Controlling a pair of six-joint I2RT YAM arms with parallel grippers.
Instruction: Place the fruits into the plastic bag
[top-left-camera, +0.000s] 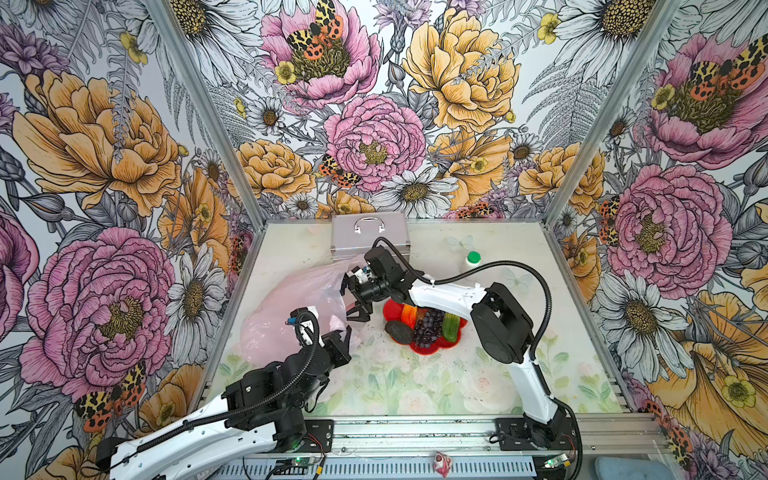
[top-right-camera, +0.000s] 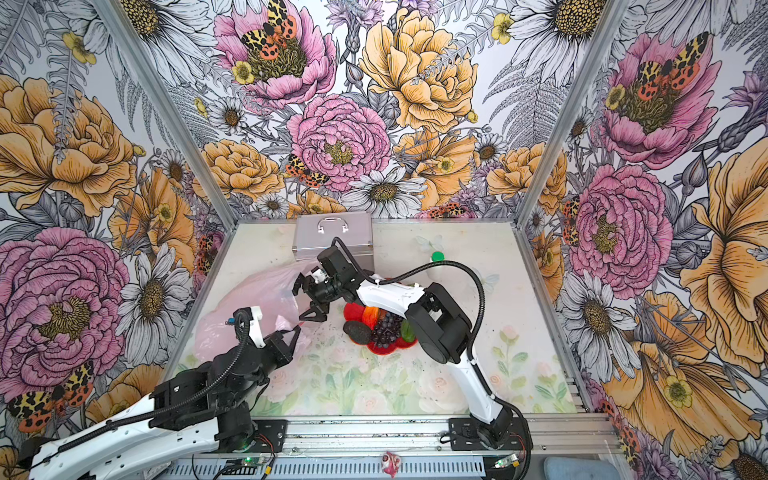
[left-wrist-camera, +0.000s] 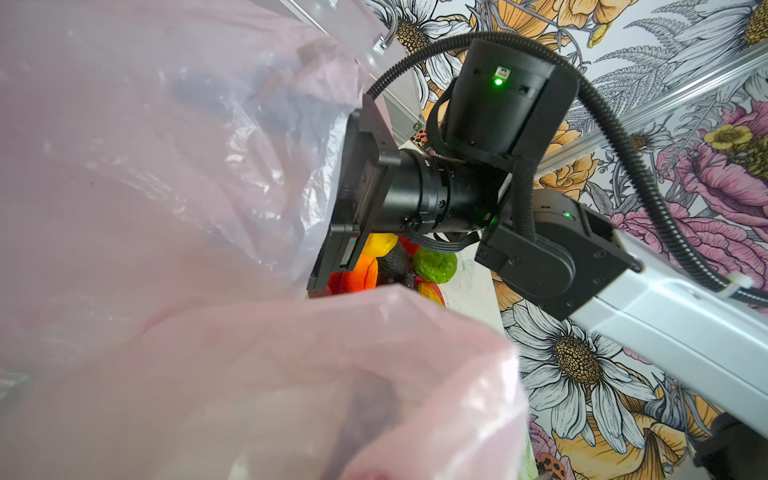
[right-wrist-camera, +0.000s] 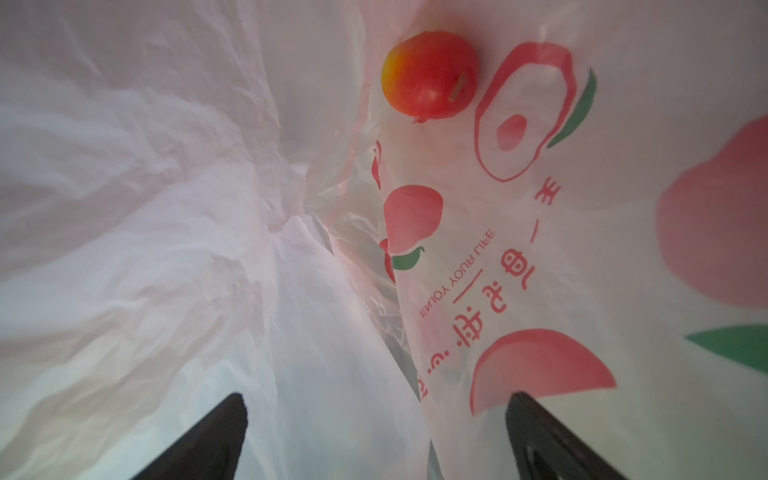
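The pink plastic bag (top-left-camera: 280, 312) lies on the left of the table, its mouth toward the right. My left gripper (top-left-camera: 345, 342) is at the near edge of the mouth, shut on the film; in the left wrist view the bag (left-wrist-camera: 200, 200) hides its fingers. My right gripper is at the bag's mouth, open and empty, facing inside. Deeper in the bag rests a red-yellow fruit (right-wrist-camera: 429, 76), clear of the fingers. A red dish (top-left-camera: 426, 349) right of the bag holds an avocado (top-left-camera: 398, 331), dark grapes (top-left-camera: 428, 328), a green cucumber-like piece (top-left-camera: 451, 326) and orange-coloured fruit (top-left-camera: 409, 314).
A metal case (top-left-camera: 370, 233) stands at the back, behind the bag. A green-capped bottle (top-left-camera: 473, 258) is at the back right. My right forearm (top-left-camera: 456, 299) passes over the back of the dish. Free table lies to the right and in front of the dish.
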